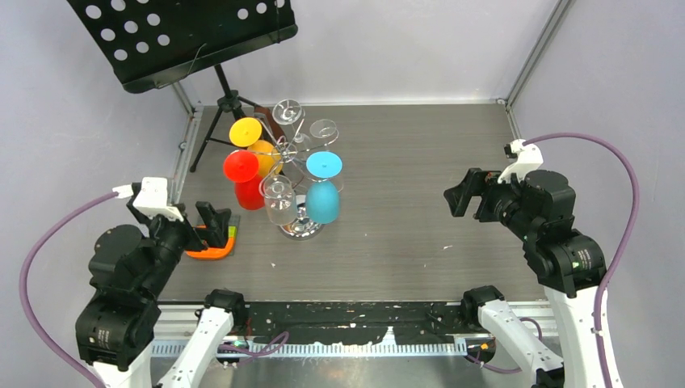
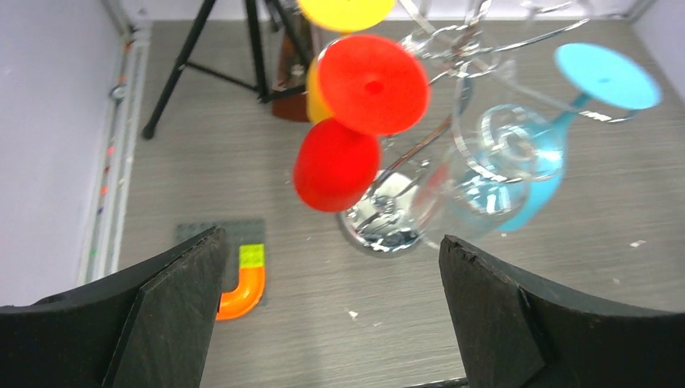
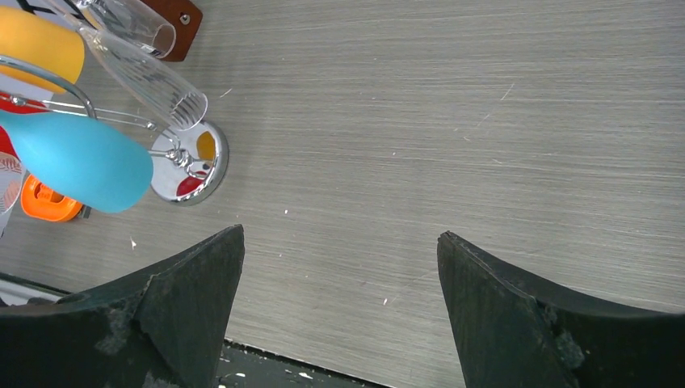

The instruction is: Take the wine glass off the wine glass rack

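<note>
A metal wine glass rack (image 1: 300,228) holds red (image 1: 242,174), yellow (image 1: 246,129), blue (image 1: 323,202) and clear (image 1: 281,202) glasses in the middle of the table, hanging tilted round it. My left gripper (image 1: 212,226) is open to the left of the rack; in the left wrist view the red glass hangs beyond its fingers. My right gripper (image 1: 462,196) is open at the right, over bare table, with the blue glass at the upper left of the right wrist view.
An orange piece on a grey base (image 2: 241,295) lies left of the rack. A black music stand (image 1: 182,36) stands at the back left. The right half of the table (image 1: 412,162) is clear.
</note>
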